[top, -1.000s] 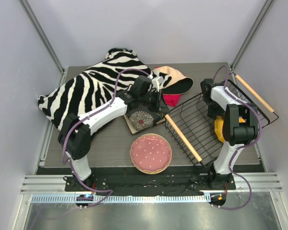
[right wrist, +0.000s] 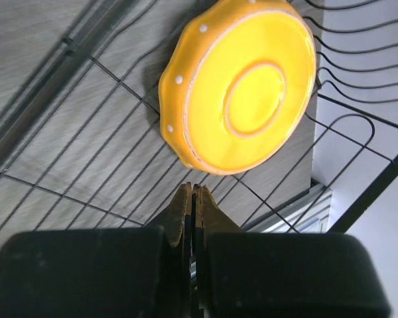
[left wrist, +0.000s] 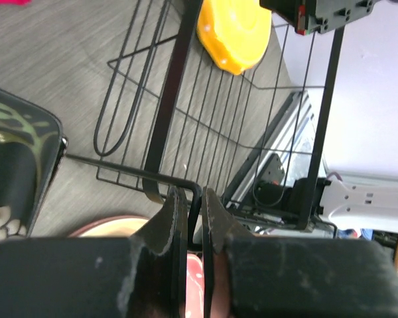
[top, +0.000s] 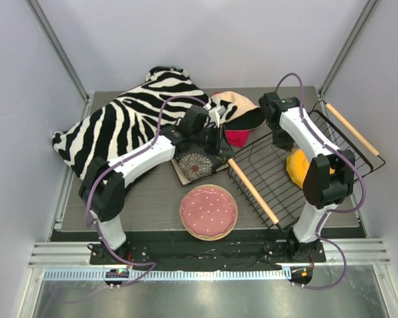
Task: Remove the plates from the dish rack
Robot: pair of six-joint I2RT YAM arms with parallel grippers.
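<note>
The yellow plate (right wrist: 259,99), with white dots on its rim, leans inside the black wire dish rack (top: 257,157), its underside towards my right wrist view. My right gripper is shut with nothing between its fingers. In that view its tips show just below the plate's lower edge, and the plate is outside them. In the top view the right arm partly covers the yellow plate (top: 297,167). My left gripper is shut on the bent black bar at the rack's near-left side. A pink dotted plate (top: 209,211) lies on the table, left of the rack.
A black square plate with a flower pattern (top: 196,165) lies under the left arm. Behind it are a zebra-striped cloth (top: 119,119) and a beige and black cap (top: 242,109). Wooden rails (top: 252,191) edge the rack. Bare table lies left of the pink plate.
The right gripper has moved up and left. Its fingers closed at the edge of the yellow plate but did not catch it. The plate has turned flatter. The left arm has not moved.
</note>
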